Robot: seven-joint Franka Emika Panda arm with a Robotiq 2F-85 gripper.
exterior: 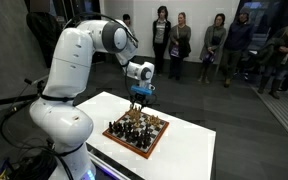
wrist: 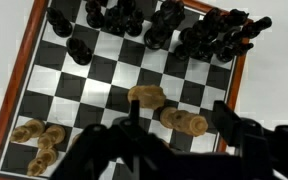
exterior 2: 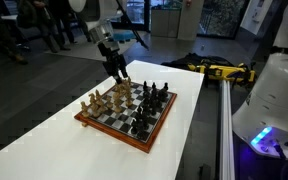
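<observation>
My gripper points down over the light-wood side of the chessboard, its two dark fingers apart. In the wrist view a light piece (wrist: 191,123) shows in the gap between them, with no clear contact on either side. Another light piece (wrist: 147,96) stands just ahead of the left fingertip. In exterior view 2 the gripper (exterior 2: 116,76) is low at the far edge of the chessboard (exterior 2: 123,136); how close its tips are to the pieces is hard to tell.
Black pieces (wrist: 206,35) crowd the opposite side of the board. More light pieces (wrist: 46,147) stand at the lower left in the wrist view. White table (exterior: 189,150) lies clear around the board. Several people (exterior: 179,40) stand beyond the table.
</observation>
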